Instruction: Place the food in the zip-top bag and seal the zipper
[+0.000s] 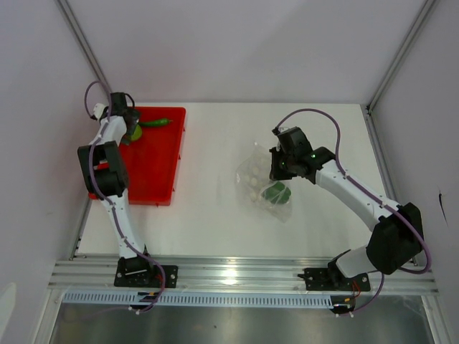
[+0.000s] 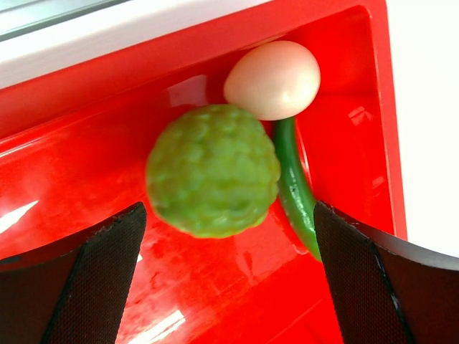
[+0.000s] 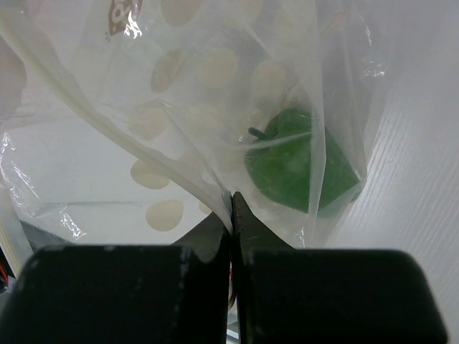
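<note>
My left gripper hangs open over the red tray [image 1: 150,179], its fingers either side of a bumpy green round food [image 2: 212,170]. Beside that lie a pale egg [image 2: 272,77] and a long green pepper [image 1: 154,122]. My right gripper is shut on the edge of the clear zip top bag [image 1: 254,179] on the right half of the table. A dark green pepper-like food [image 3: 294,161] with a short stem lies inside the bag, seen through the plastic.
The middle of the white table [image 1: 208,143] is clear between tray and bag. Metal rails and walls border the table.
</note>
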